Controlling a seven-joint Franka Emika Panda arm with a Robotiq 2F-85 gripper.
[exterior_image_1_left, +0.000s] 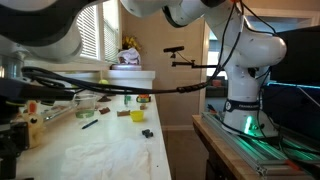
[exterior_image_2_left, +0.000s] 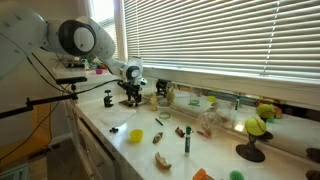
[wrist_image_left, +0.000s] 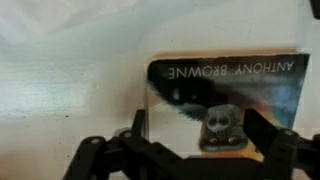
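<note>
A book (wrist_image_left: 225, 85) with a dark cover lies under my gripper in the wrist view. "ANTHONY BROWNE" reads upside down across its top band, and a grey ape-like face is pictured below. My gripper is open over the lower part of the book, fingers apart, and nothing is visibly held. Part of the cover is hidden behind the fingers. At the far end of the counter, exterior view 2 shows the gripper (exterior_image_2_left: 133, 92) small and low; the book cannot be made out there.
A white cloth (exterior_image_1_left: 108, 160) is spread on the counter. Beyond it are a yellow cup (exterior_image_1_left: 137, 116), a small black object (exterior_image_1_left: 147, 133) and a dark pen-like item (exterior_image_1_left: 90, 124). Several other items crowd the counter toward the window blinds (exterior_image_2_left: 230, 45).
</note>
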